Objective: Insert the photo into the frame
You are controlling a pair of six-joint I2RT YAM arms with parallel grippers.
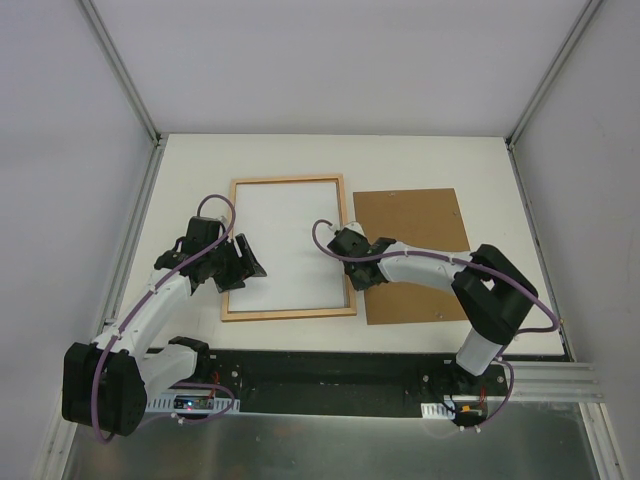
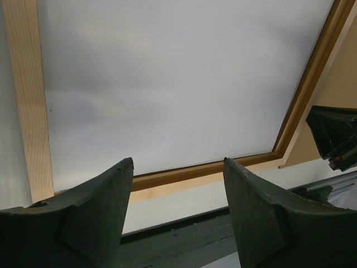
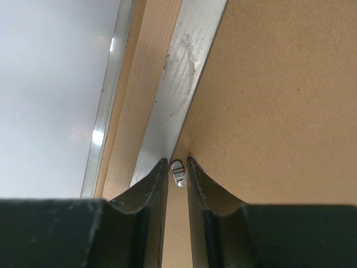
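Observation:
The wooden frame (image 1: 346, 190) lies flat at the middle of the table, with a plain white sheet (image 1: 290, 240) filling its inside. Whether this sheet is the photo cannot be told. Over the frame's lower left part, my left gripper stands wide open with nothing between its fingers. My right gripper is low at the gap between the frame and the brown board (image 3: 273, 100). Its fingers are close together but parted, and a small metal clip (image 3: 179, 176) on the board's edge shows in the slit between them.
The brown board (image 1: 410, 215) lies just right of the frame, near its side rail. Bare white table shows behind both and to the left. A dark gap (image 1: 310, 370) runs along the table's front edge.

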